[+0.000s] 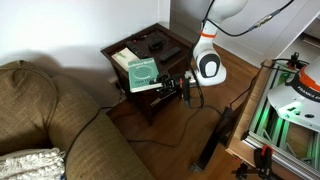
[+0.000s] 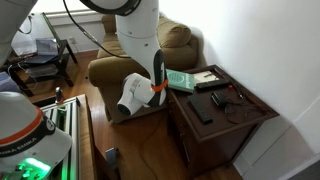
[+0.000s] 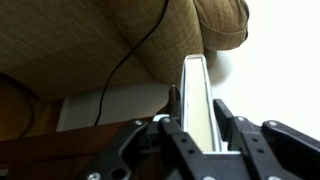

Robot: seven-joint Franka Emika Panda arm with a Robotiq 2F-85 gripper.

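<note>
A thin book with a green cover [image 1: 143, 74] sits tilted at the front edge of the dark cabinet, between my gripper's fingers. From the other side, the green cover [image 2: 181, 82] shows beside the arm's end, with the fingers mostly hidden. In the wrist view the book [image 3: 198, 100] stands edge-on, its pale long edge running between the two fingers of my gripper. One finger lies close to each side of it. Whether they press on the book cannot be made out.
The dark cabinet [image 2: 225, 118] bears another pale book [image 1: 124, 57] and several dark objects. A brown sofa [image 1: 45, 95] stands near it, with a cable on the floor between. A wooden table edge [image 1: 243, 120] borders the arm's other side.
</note>
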